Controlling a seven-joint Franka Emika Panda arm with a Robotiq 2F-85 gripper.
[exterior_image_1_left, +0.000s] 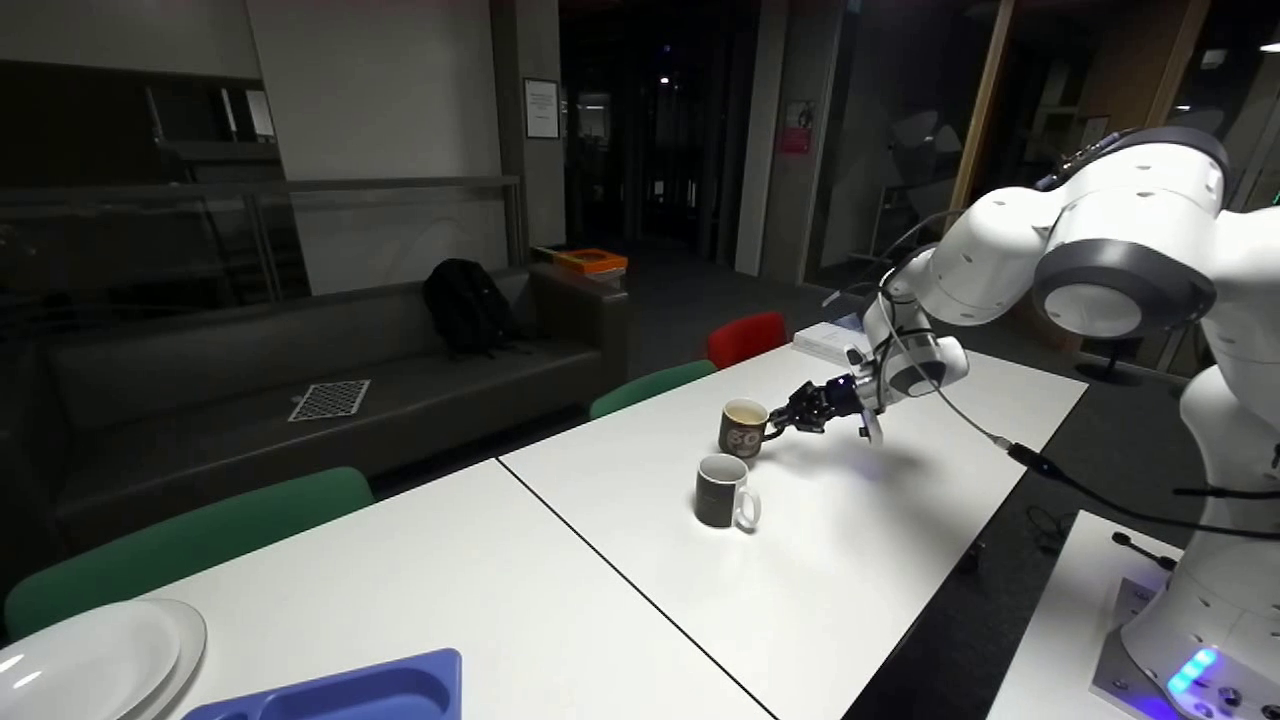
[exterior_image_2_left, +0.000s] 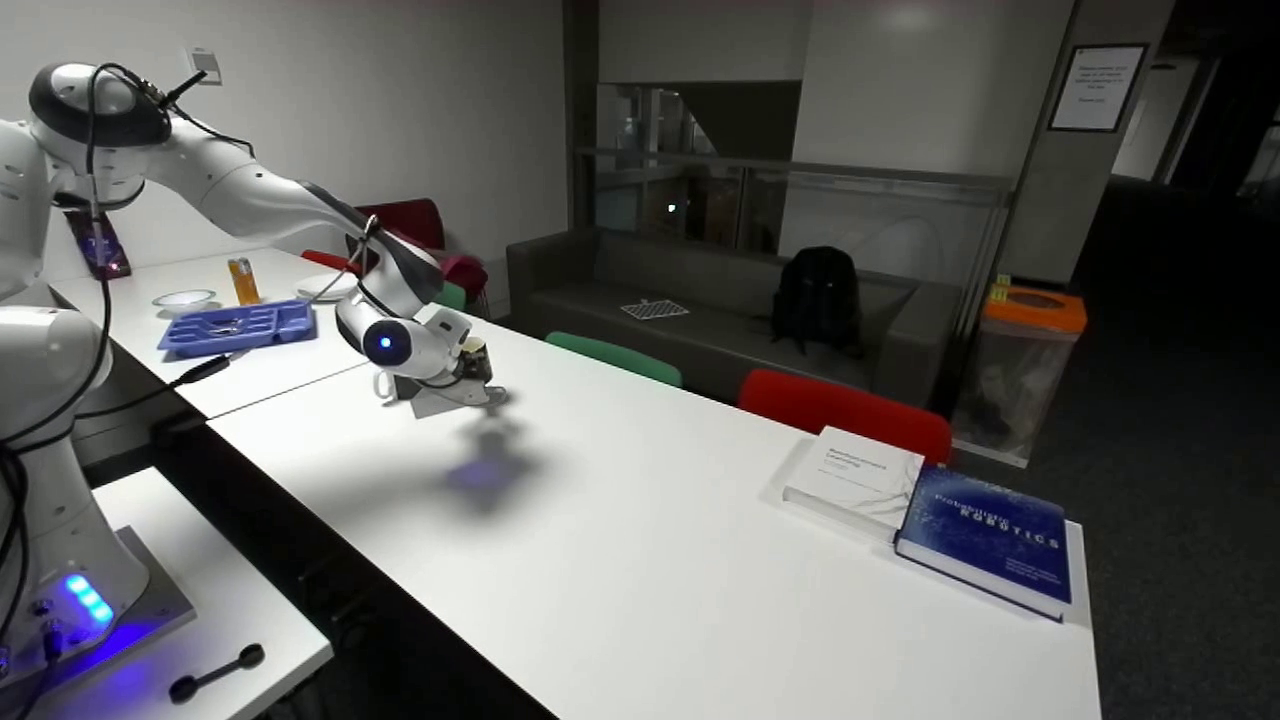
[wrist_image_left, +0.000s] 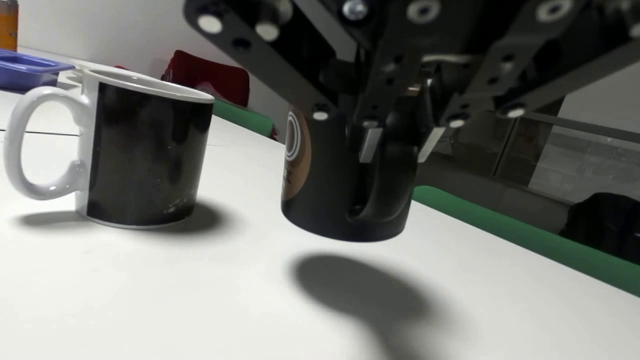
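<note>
My gripper is shut on the handle of a dark mug that has a brown round print. In the wrist view a shadow lies below the mug's base, apart from it, so it hangs slightly above the white table. Exterior view 1 shows this dark mug almost upright, with something pale inside, at the tip of my gripper. A second mug, black and white, stands on the table nearer that camera, its white handle to the right. The wrist view has this black-and-white mug on the left, a gap between the two.
White plates and a blue tray occupy the other end of the tables. Two books, one white and one blue, lie at the opposite end. Between the books and my gripper the tabletop is bare.
</note>
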